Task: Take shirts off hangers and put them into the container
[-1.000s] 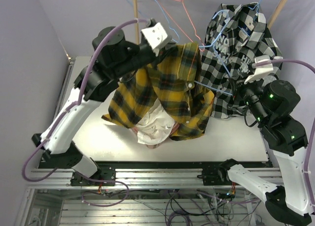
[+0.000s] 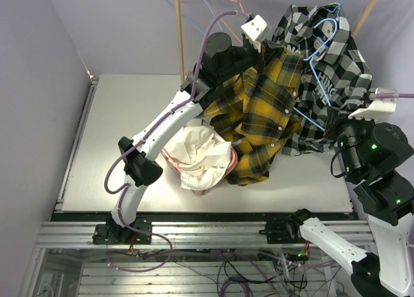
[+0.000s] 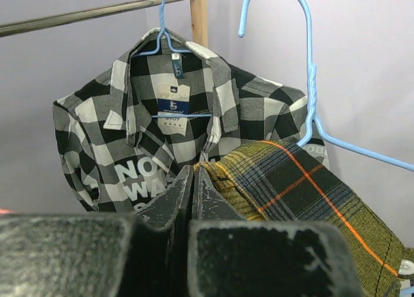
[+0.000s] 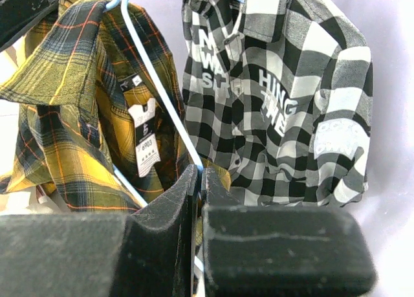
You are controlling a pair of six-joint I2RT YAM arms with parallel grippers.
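The yellow plaid shirt [image 2: 255,116] hangs bunched in the middle; my left gripper is shut on its upper edge. A blue hanger [image 3: 362,148] stands beside that fabric in the left wrist view, its lower part partly hidden. My right gripper is shut on that hanger's wire [image 4: 155,80], which runs down to the fingertips. In the top view it is at the right, below the hanger.
A black-and-white checked shirt [image 3: 97,142] hangs on another blue hanger behind. The wooden rack [image 2: 178,32] and metal rail [image 3: 90,15] are at the back. A basket with white cloth [image 2: 200,158] sits on the table [image 2: 116,135], whose left part is clear.
My left gripper moved right and back with the yellow shirt's upper part. My right gripper moved right, and the blue hanger shifted rightward with it.
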